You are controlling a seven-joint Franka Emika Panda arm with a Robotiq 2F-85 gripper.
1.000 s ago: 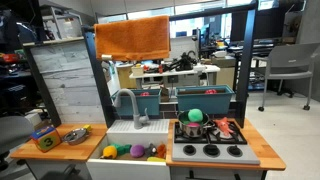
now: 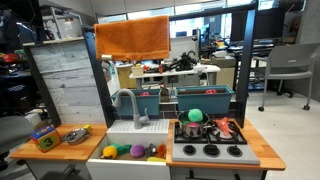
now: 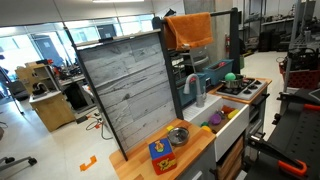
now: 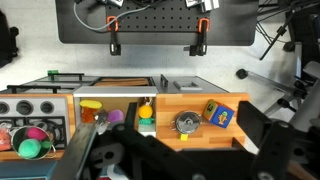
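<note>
My gripper spreads wide in the wrist view, its two dark fingers (image 4: 128, 142) far apart and nothing between them that it touches. Beneath it lies the toy kitchen counter. The white sink (image 2: 107, 169) holds several toy foods, among them a yellow one (image 4: 147, 110) and a purple one (image 4: 115, 116). On the wooden top beside the sink stand a metal bowl (image 4: 186, 122) and a yellow, blue and red box (image 3: 162, 155). A pot (image 2: 193, 129) with a green lid-like round thing (image 2: 195, 115) sits on the stove (image 2: 214, 150), next to something red (image 2: 224, 128).
An orange towel (image 2: 133, 38) hangs from the dark frame over the sink. Behind the grey faucet (image 3: 193, 83) are blue-green bins (image 2: 205, 98). A white plank panel (image 3: 133, 88) rises behind the bowl and box. Bare wood (image 2: 262, 154) shows right of the stove.
</note>
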